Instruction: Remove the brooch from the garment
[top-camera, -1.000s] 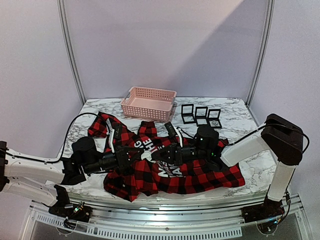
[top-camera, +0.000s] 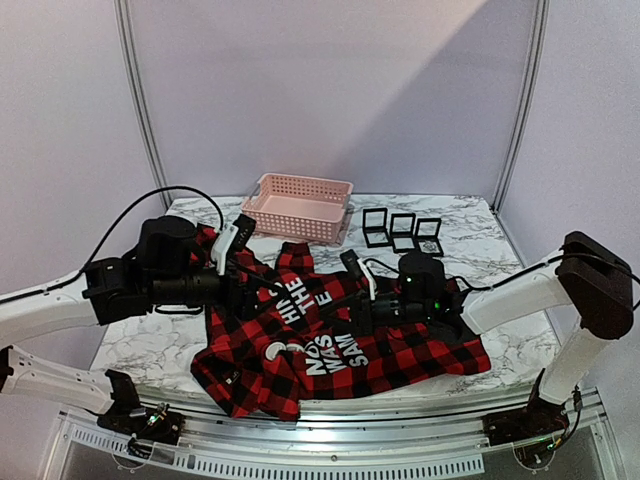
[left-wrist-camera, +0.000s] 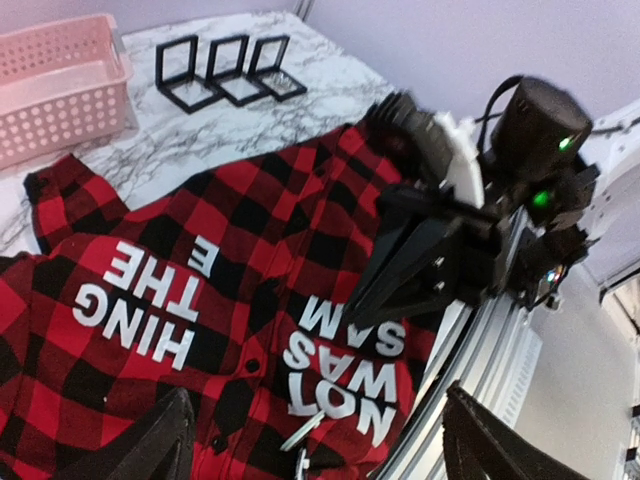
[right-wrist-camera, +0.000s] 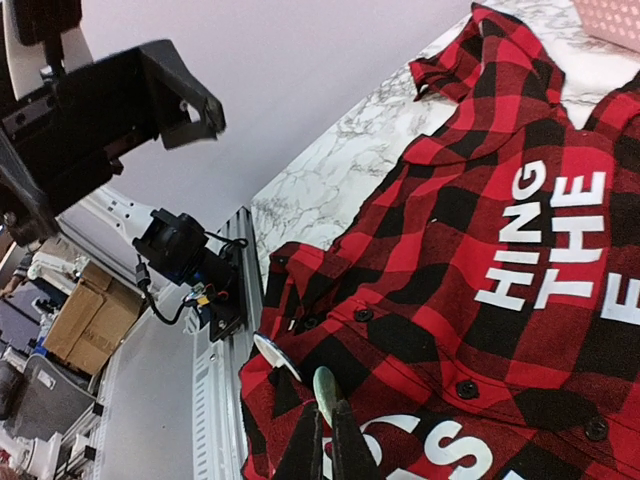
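The red and black plaid garment (top-camera: 400, 355) lies spread with white lettering. Two thin pale pieces, probably the brooch, show near the word NOT: one piece (right-wrist-camera: 275, 352) and a second piece (right-wrist-camera: 325, 388) in the right wrist view, both nearly edge-on. How they join the cloth cannot be told. In the left wrist view the pale pieces lie low between the wide-apart fingers of my open left gripper, which is raised above the garment. My right gripper is shut with nothing visible between its fingertips; the left wrist view shows it apart from the pale pieces.
A pink basket (top-camera: 300, 228) stands at the back. Several black open frames (top-camera: 402, 232) sit to its right. Bare marble table (top-camera: 465, 215) lies at the back right. A metal rail (top-camera: 330, 410) runs along the front edge.
My left gripper has drawn back to the left and up, away from the right gripper. The pale pieces, earlier between the two grippers, are now lower on the cloth.
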